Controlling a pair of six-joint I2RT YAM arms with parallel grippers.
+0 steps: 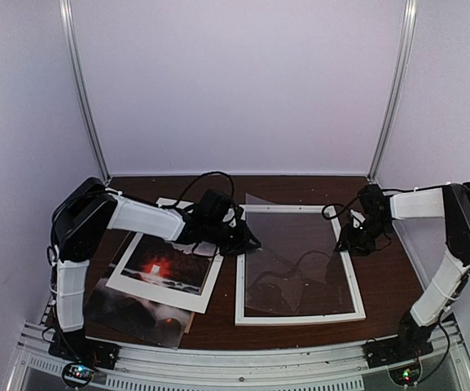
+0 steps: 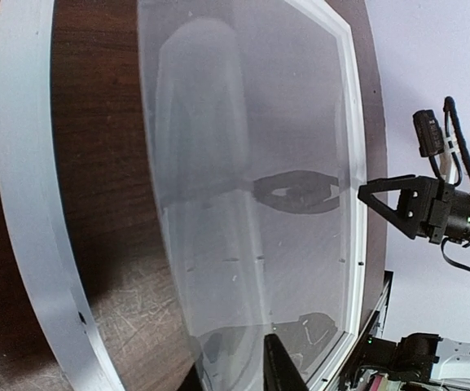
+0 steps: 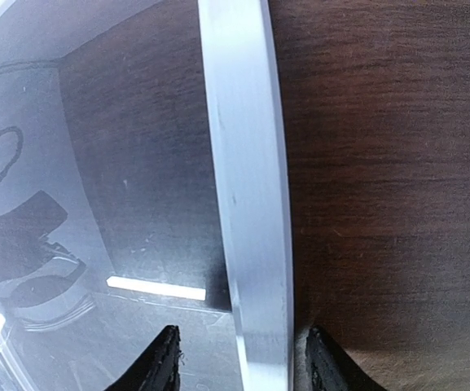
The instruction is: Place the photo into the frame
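The white frame (image 1: 300, 320) lies on the dark table with a clear sheet (image 1: 292, 277) over it, slightly skewed at the back. My left gripper (image 1: 247, 244) is above the frame's left side; in the left wrist view its fingertips (image 2: 275, 358) are at the sheet's edge, and whether they grip it cannot be told. My right gripper (image 1: 344, 243) is at the frame's right bar (image 3: 251, 195), one finger either side of it, apart. Left of the frame lie a photo with white border (image 1: 161, 269) and a darker print (image 1: 137, 322) beneath.
The cell's walls (image 1: 243, 90) close in the back and sides. A strip of bare table (image 1: 389, 293) lies right of the frame. The left arm spans over the prints.
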